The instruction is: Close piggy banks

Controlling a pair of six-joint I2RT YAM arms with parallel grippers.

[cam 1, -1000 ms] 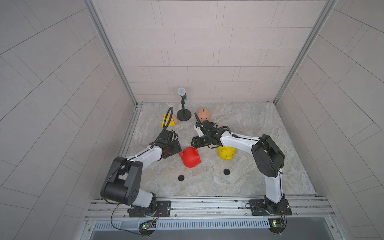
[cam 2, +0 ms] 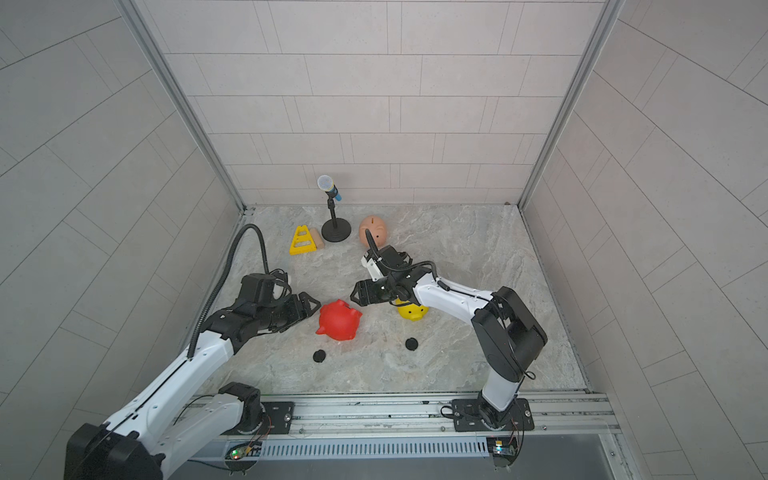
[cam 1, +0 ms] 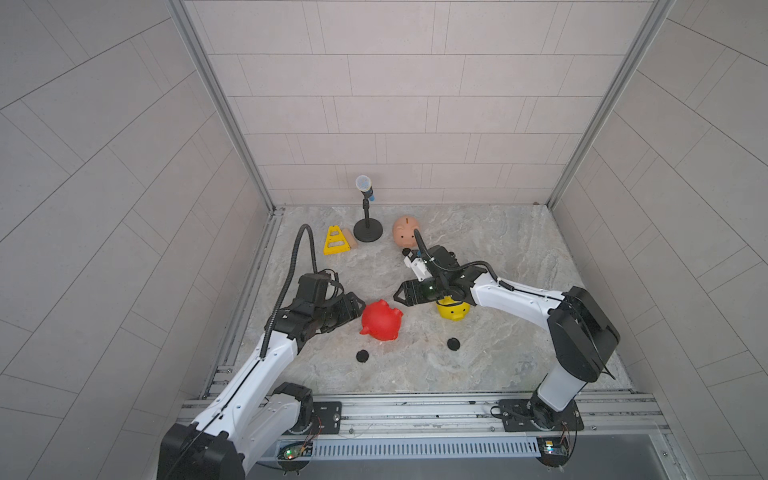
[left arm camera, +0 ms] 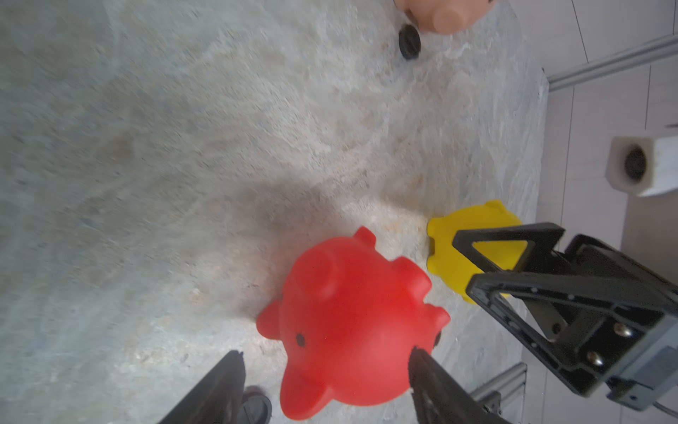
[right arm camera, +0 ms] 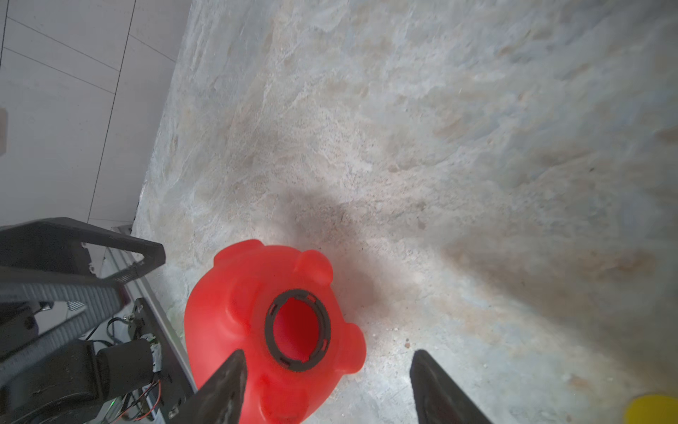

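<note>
The red piggy bank lies tipped between my two grippers. In the right wrist view the open black-rimmed hole in its belly shows; the left wrist view has its face side. My left gripper stands close at its left, its fingers apart; I cannot tell whether they touch it. My right gripper is open, beyond its right side, with nothing held. Partly under the right arm sits the yellow piggy bank. A pink piggy bank stands at the back, a black plug beside it.
Two more black plugs, one front left and one front right, lie on the stone-look table. At the back stand a yellow triangular piece and a black-based lamp-like stand. The table's right side is mostly clear.
The red piggy bank has turned and shifted slightly towards the front. My left arm has moved up and towards the front, its gripper still beside the bank. My right gripper has drawn away to the right.
</note>
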